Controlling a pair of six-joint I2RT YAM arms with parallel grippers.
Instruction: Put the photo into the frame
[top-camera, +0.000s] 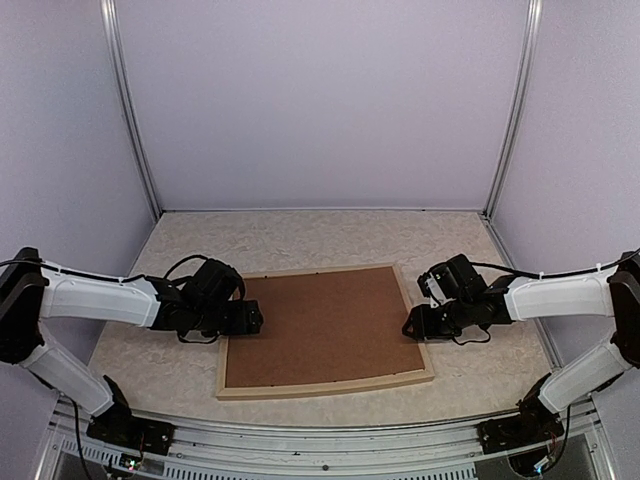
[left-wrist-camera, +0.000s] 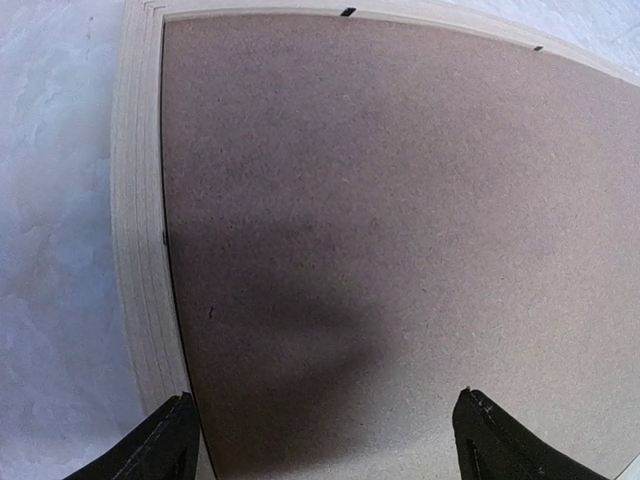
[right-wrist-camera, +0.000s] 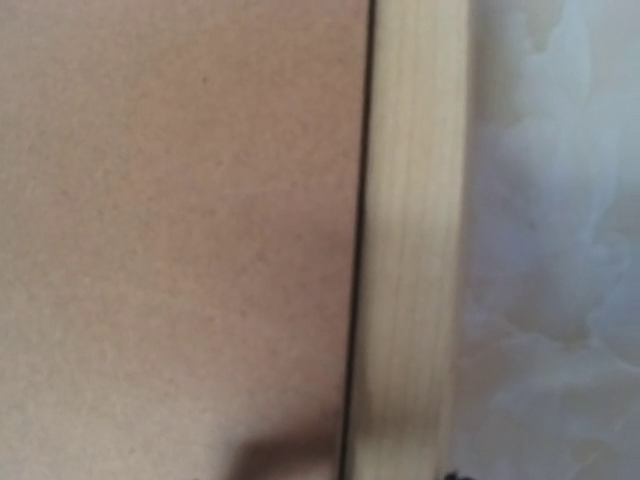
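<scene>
A pale wooden frame (top-camera: 325, 390) lies flat on the table, with a brown board (top-camera: 320, 320) filling its inside. I see no separate photo. Over the frame's left edge is my left gripper (top-camera: 255, 317); in the left wrist view its fingers (left-wrist-camera: 165, 445) stand wide apart, open, with nothing held. My right gripper (top-camera: 410, 330) is low at the frame's right edge. In the right wrist view only its fingertips (right-wrist-camera: 456, 477) peek in at the bottom, apart, near the right wooden strip (right-wrist-camera: 415, 200); a dark gap runs between strip and board.
The pale marbled table (top-camera: 330, 235) is clear behind the frame and to both sides. A metal rail (top-camera: 325, 440) runs along the front edge, and plain walls (top-camera: 320, 110) enclose the back and sides.
</scene>
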